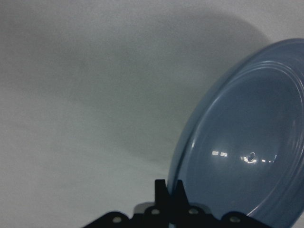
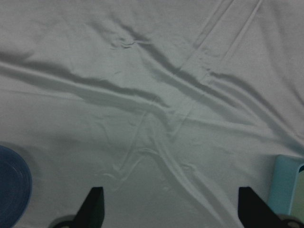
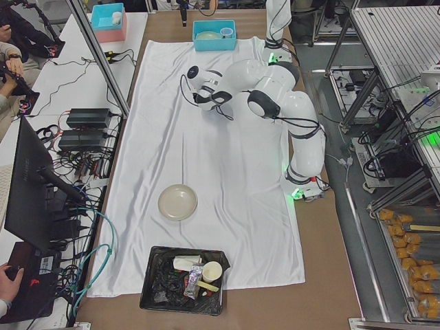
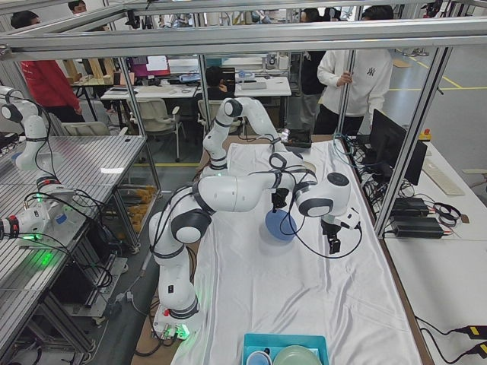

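Observation:
A blue plate (image 4: 280,225) is held above the white cloth by my left gripper, largely hidden by the arms in the left camera view. In the left wrist view my left gripper is at the near rim of the blue plate (image 1: 242,142), fingers shut on that rim. My right gripper stands open over bare cloth, the blue plate (image 2: 12,185) to its left and a light-blue bin (image 2: 282,183) to its right.
A beige plate (image 3: 177,202) lies on the cloth. A black lined bin (image 3: 155,278) with mixed items stands at one end, the light-blue bin (image 3: 214,46) with dishes at the other. The cloth between is largely clear.

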